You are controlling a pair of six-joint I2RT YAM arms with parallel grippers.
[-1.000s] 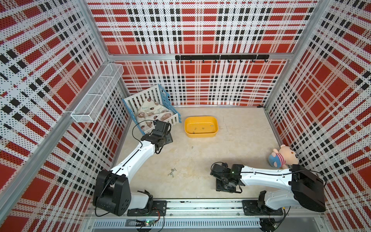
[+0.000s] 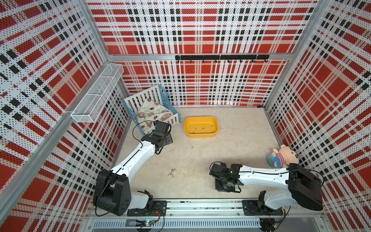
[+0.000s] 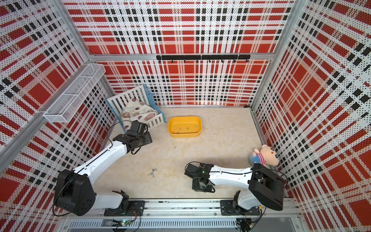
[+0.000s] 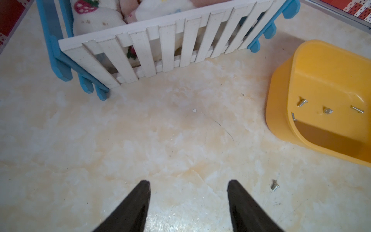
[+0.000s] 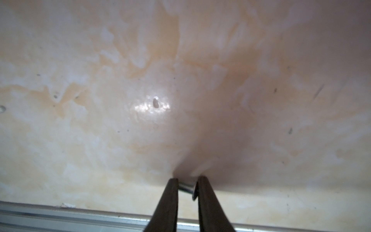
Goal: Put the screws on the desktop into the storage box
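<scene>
My right gripper is low at the front edge in the right wrist view, with a silver screw [image 5: 186,188] between its narrowly spaced fingertips; whether they grip it is unclear. My left gripper hangs open beside the crib. A yellow storage box [image 4: 316,92] holds several screws, among them one at its right [image 4: 357,109]. A single screw [image 4: 274,186] lies in front of the box, and a loose group of screws [image 2: 172,171] lies on the front left of the desktop.
A blue-and-white crib [image 2: 150,108] with bedding stands at the back left, a plush doll [image 2: 283,156] at the right, and a wire basket [image 2: 96,92] on the left wall. The right rear of the desktop is clear.
My right arm has shifted very slightly left compared with a second ago. The left arm and the objects look unchanged.
</scene>
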